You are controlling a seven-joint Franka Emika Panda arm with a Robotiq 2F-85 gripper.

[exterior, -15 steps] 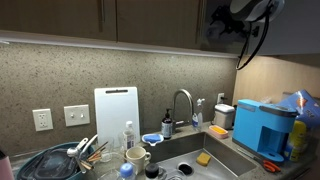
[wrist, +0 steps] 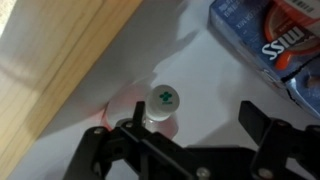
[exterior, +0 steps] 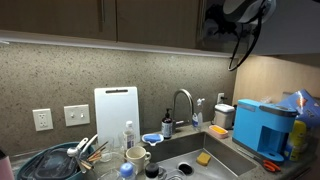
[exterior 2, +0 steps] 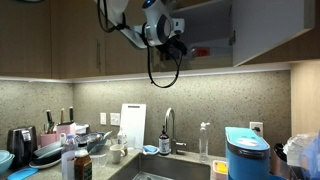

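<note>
My gripper is open inside the upper cabinet (exterior 2: pixel 213 27), its two black fingers spread wide. In the wrist view, a bottle with a round white cap (wrist: pixel 162 101) bearing a green mark stands by the left finger; its pinkish body (wrist: pixel 124 103) shows beneath. Nothing is gripped. A blue box with red and white print (wrist: pixel 278 42) lies toward the upper right, apart from the fingers. From the exterior views the arm (exterior 2: pixel 156 22) reaches up into the cabinet, and the cabinet's contents are mostly hidden.
A pale wooden edge (wrist: pixel 70 75) runs close along the left of the wrist view. The open cabinet door (exterior 2: pixel 265 25) hangs right of the arm. Far below are the sink (exterior: pixel 205 157), faucet (exterior: pixel 183 95) and blue coffee maker (exterior: pixel 262 128).
The arm has shifted slightly down and to the left at the cabinet in exterior view 1. The counter objects look unchanged.
</note>
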